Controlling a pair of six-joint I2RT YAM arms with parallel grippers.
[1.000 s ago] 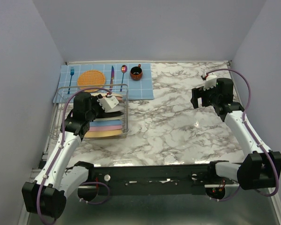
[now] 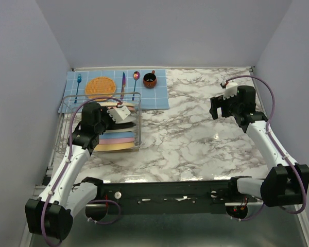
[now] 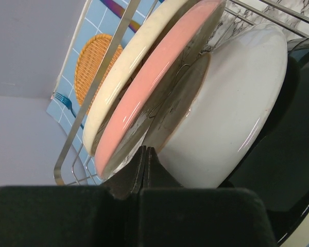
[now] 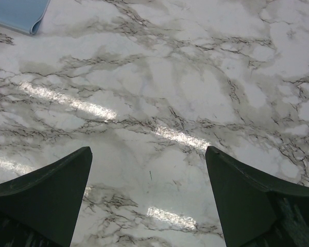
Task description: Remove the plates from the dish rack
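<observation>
The wire dish rack [image 2: 138, 131] at the left holds several plates on edge: blue, pink [image 2: 118, 140], yellow [image 2: 113, 147], dark and pale ones. In the left wrist view a cream plate [image 3: 118, 72], a pink plate [image 3: 136, 98], a white plate [image 3: 224, 108] and a dark plate [image 3: 280, 159] stand close together. My left gripper is shut with nothing visible between its fingers, its tips beside the pink and white plates. My right gripper [image 2: 215, 107] is open over bare marble counter, fingertips wide apart in the right wrist view [image 4: 149, 153].
A blue tiled mat [image 2: 159, 98] behind the rack holds a woven trivet [image 2: 100, 85], fork, knife, spoon and brown mug [image 2: 149, 80]. The counter's middle and right [image 2: 185, 144] are clear. Walls bound the sides and back.
My left gripper has just closed between the pink and white plates in the dish rack without catching either one.
</observation>
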